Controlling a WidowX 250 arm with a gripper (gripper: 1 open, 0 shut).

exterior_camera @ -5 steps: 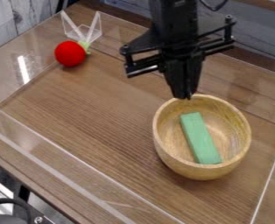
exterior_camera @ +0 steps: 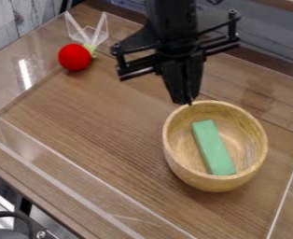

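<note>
My dark gripper (exterior_camera: 180, 93) hangs at the top centre, shut, with nothing visible between its fingers. It is just above the back rim of a round tan bowl (exterior_camera: 182, 159), which holds a green rectangular block (exterior_camera: 212, 147). A red tomato-like ball (exterior_camera: 75, 58) sits at the upper left of the wooden table (exterior_camera: 75, 140).
A clear, crumpled-looking object (exterior_camera: 91, 33) lies behind the red ball. The left and middle of the table are otherwise bare. Walls or ledges border the back, and a dark cable shows at the lower left.
The gripper has shifted very slightly left. The bowl, block and ball have not visibly moved.
</note>
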